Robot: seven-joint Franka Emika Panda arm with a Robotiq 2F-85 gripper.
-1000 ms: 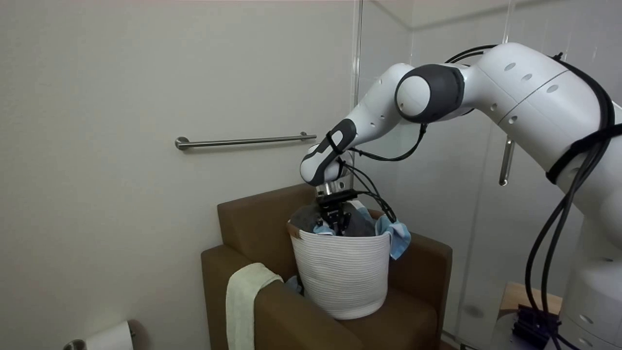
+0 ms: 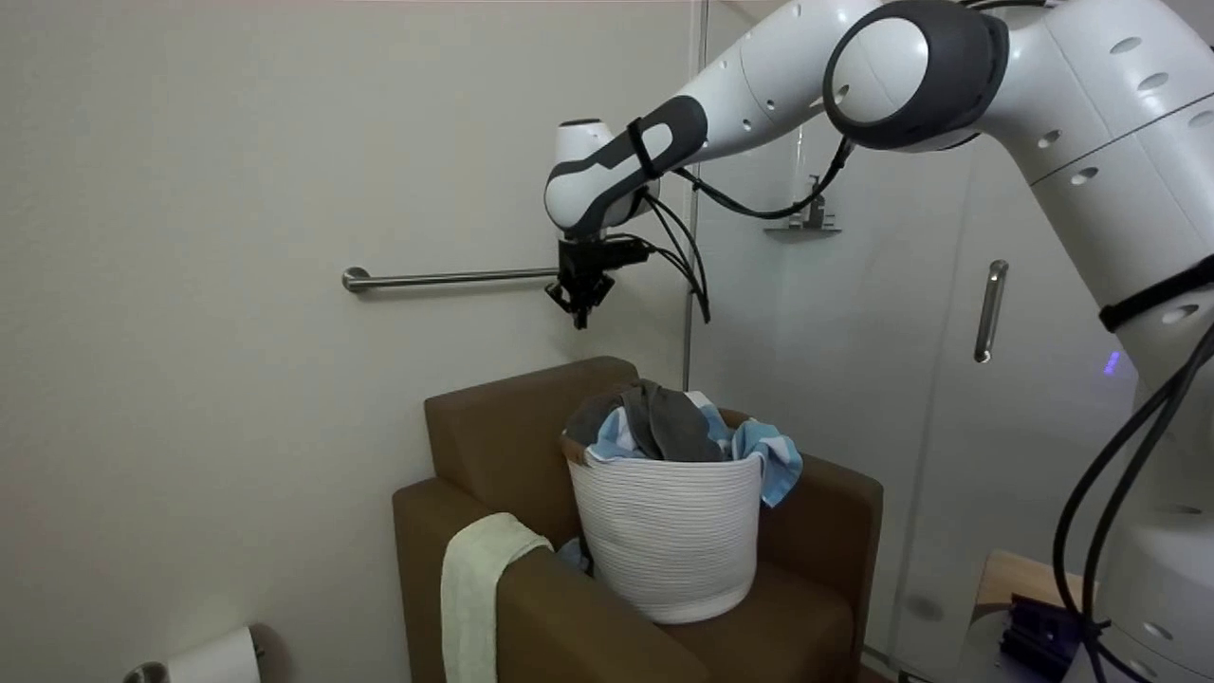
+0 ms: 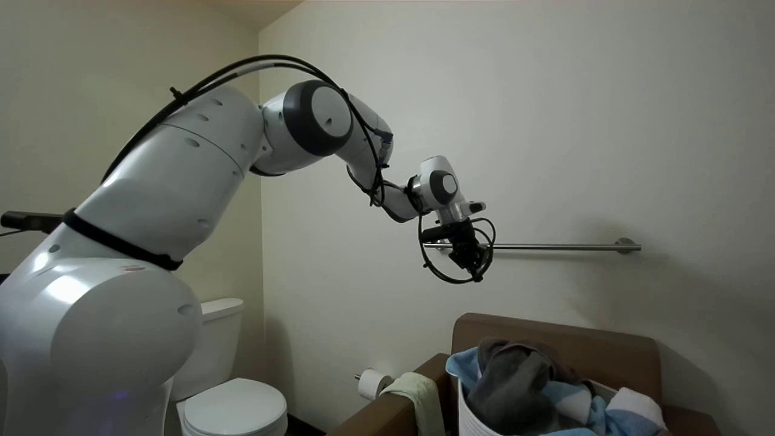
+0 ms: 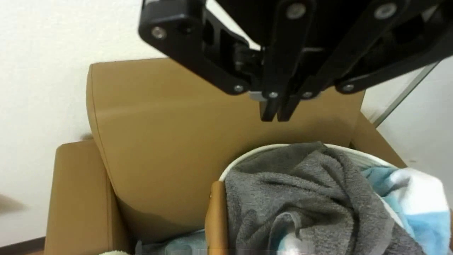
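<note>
In the wrist view my gripper is shut, its fingertips (image 4: pixel 268 111) close together with only a narrow gap and nothing visible between them. It hangs in the air above the basket, in front of the wall and close to the towel bar's line of sight in exterior view 1 (image 2: pixel 580 313). A white woven basket (image 2: pixel 666 541) stands on the brown armchair. Inside it lies a bunched dark grey towel (image 4: pixel 293 191). A blue-and-white cloth (image 4: pixel 424 204) drapes over the basket's rim.
A metal towel bar (image 2: pixel 455 278) is bare on the wall. The brown armchair (image 2: pixel 506 438) has a pale towel (image 2: pixel 484 592) over one arm. A toilet paper roll (image 3: pixel 372 383) and a toilet (image 3: pixel 234 407) stand farther left in exterior view 2. Open air surrounds my gripper.
One second ago my gripper was down at the towels in the basket. It has since risen well above it and shifted left in exterior view 1. The basket looks unmoved.
</note>
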